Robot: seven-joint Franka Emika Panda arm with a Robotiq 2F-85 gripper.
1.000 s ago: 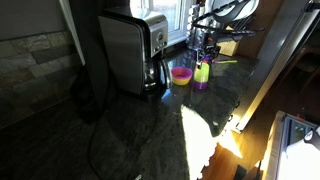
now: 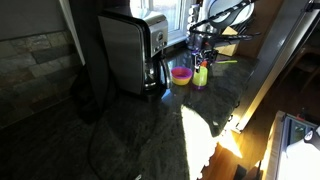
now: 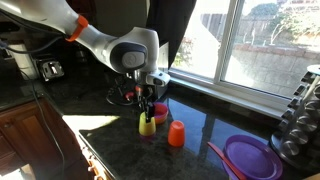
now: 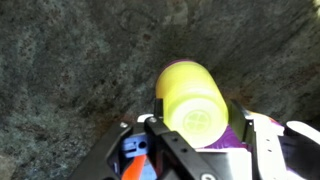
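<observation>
A yellow cup [image 3: 147, 126] stands mouth down at the front of the window counter, with my gripper [image 3: 149, 112] shut on it from above. In the wrist view, the yellow cup [image 4: 194, 105] lies between the two fingers. Purple shows around and below it, seemingly a purple cup [image 2: 199, 86] underneath; whether the yellow one rests fully on it I cannot tell. An orange cup [image 3: 176, 133] stands upside down just beside, apart from the yellow one.
Behind the cups sits a pink bowl [image 3: 160, 112]. A purple plate [image 3: 245, 157] with a red utensil lies further right, near a spice rack [image 3: 297, 120]. The coffee maker [image 2: 135, 50] stands to one side. The near counter [image 2: 150, 135] is clear.
The yellow cup and my gripper have come down slightly over the last second. The bowl and coffee maker have not moved.
</observation>
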